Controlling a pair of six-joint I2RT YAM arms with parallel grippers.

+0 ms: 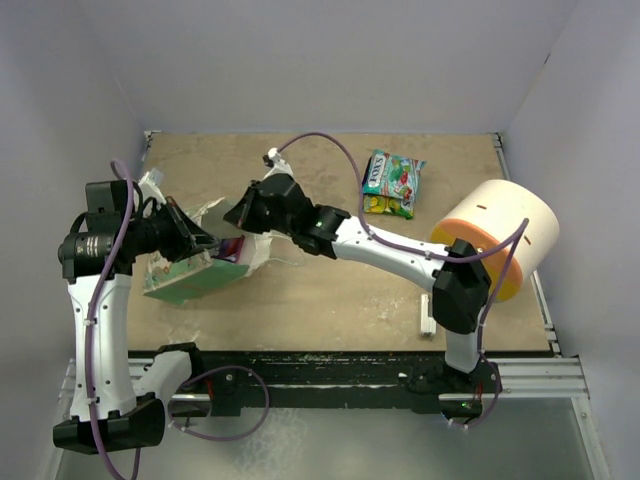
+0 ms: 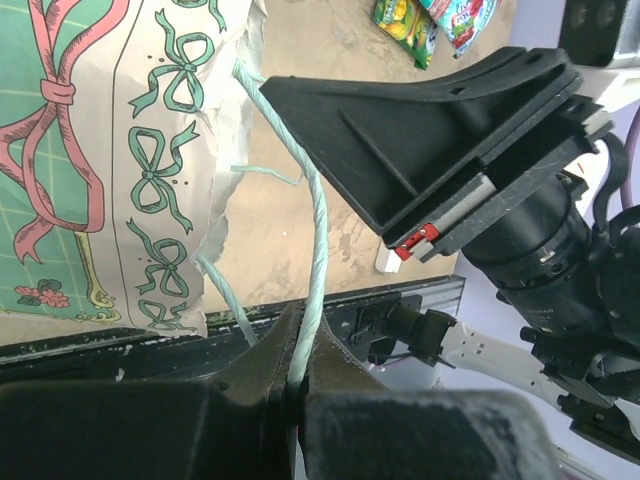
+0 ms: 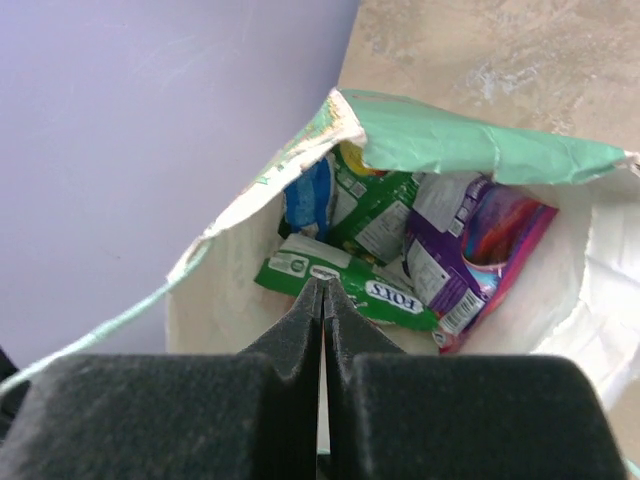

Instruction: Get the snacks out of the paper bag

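The paper bag (image 1: pixel 190 280) lies on its side at the left, with green bow print (image 2: pixel 60 200). Its mouth faces right; inside are a purple packet (image 3: pixel 465 250), a green packet (image 3: pixel 340 280) and a blue one (image 3: pixel 307 200). My left gripper (image 1: pixel 205 240) is over the bag, shut, with a pale rope handle (image 2: pixel 315 250) at its fingers. My right gripper (image 1: pixel 232 218) is shut in front of the bag's opening, nothing seen between its fingers.
Snack packets (image 1: pixel 390 180) lie at the back right of the table. A cream and orange cylinder (image 1: pixel 505 230) stands at the right. The table's middle is fairly clear.
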